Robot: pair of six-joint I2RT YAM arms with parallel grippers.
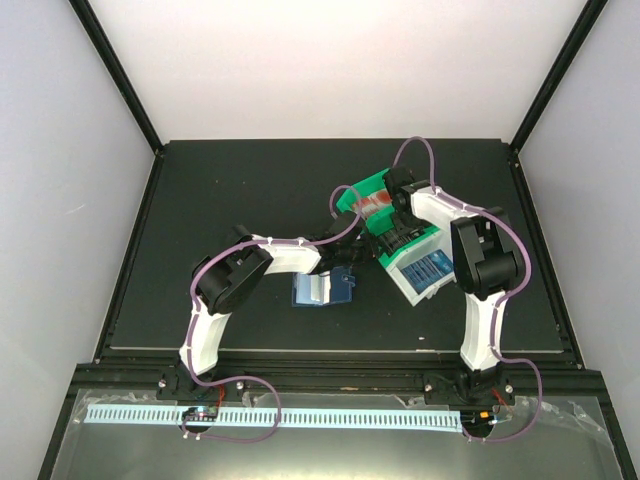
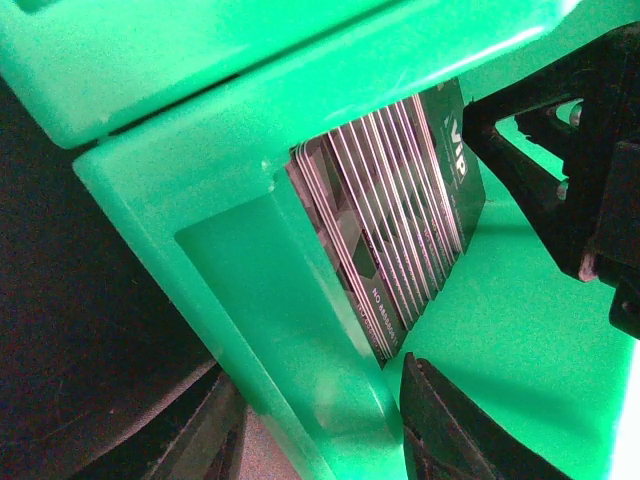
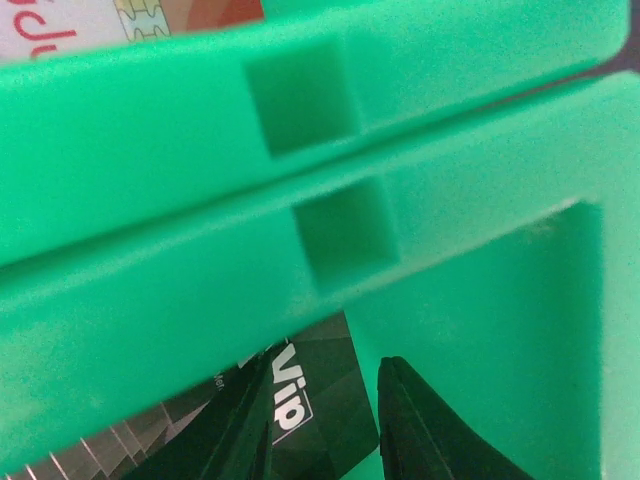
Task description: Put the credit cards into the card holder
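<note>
A stack of dark credit cards (image 2: 380, 220), one marked "Vip" (image 3: 320, 400), sits in a green box (image 1: 355, 195). My left gripper has its fingers part open across the box's green end wall, below the cards. My right gripper is open over the cards, one finger by the "Vip" card and the other over green plastic; in the left wrist view its black body shows at upper right. The blue card holder (image 1: 342, 288) lies open on the table, partly under my left arm.
A white tray with a blue label (image 1: 427, 268) adjoins the green box at lower right. A red-and-white card (image 3: 215, 10) shows in the upper compartment. The table's left half and back left are clear.
</note>
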